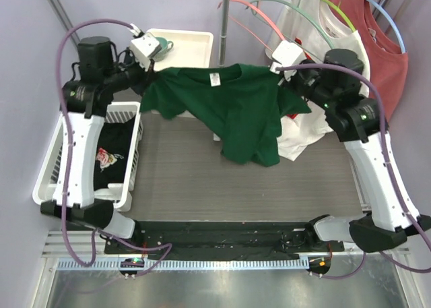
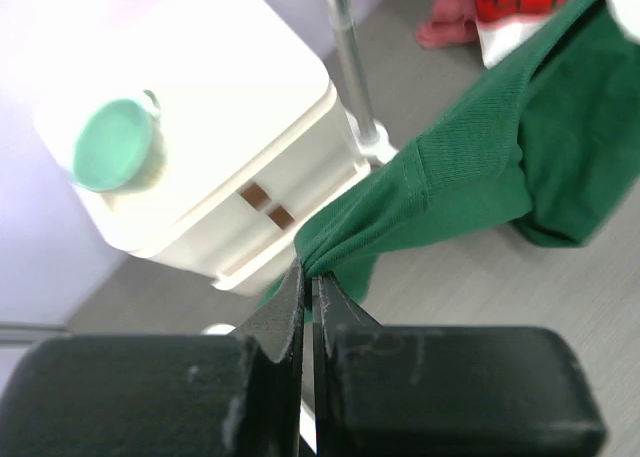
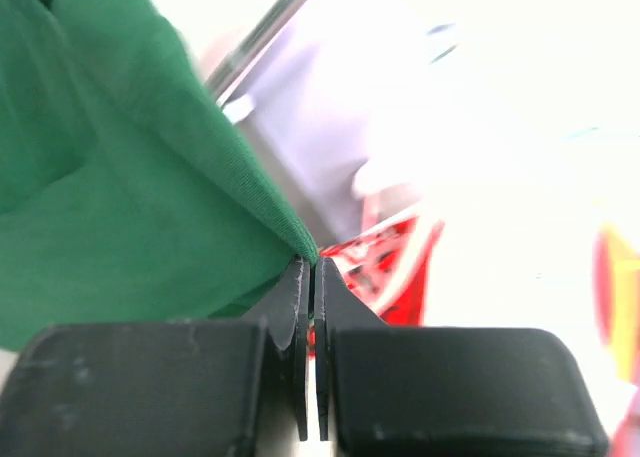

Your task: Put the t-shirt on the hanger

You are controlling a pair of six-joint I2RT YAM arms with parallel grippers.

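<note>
The green t-shirt [image 1: 236, 112] hangs stretched in the air between my grippers, collar and label up. My left gripper is shut on one shoulder edge of it, at the upper left of the top view. My right gripper is shut on the other side's edge, just in front of the rail's hangers. Empty pink and mint hangers [image 1: 266, 15] hang on the rail, partly behind my right arm.
A white drawer unit [image 1: 185, 45] with a green cup [image 2: 115, 142] stands at the back. A basket [image 1: 47, 166] of dark clothing is at the left. White and coral shirts [image 1: 384, 85] hang at the right. The floor below is clear.
</note>
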